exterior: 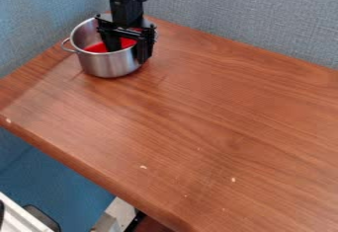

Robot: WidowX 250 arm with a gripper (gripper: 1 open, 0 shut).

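A steel pot [113, 64] with a loop handle sits near the back left corner of the wooden table, holding something red [98, 47]. My black gripper [128, 40] is down at the pot's mouth, over its right half. Its fingertips are too dark and small to make out, and whether it holds anything inside is hidden.
The table is bare to the right and in front of the pot. Grey-blue padded walls stand behind and to the left. Some white and dark objects lie beyond the table's lower left edge.
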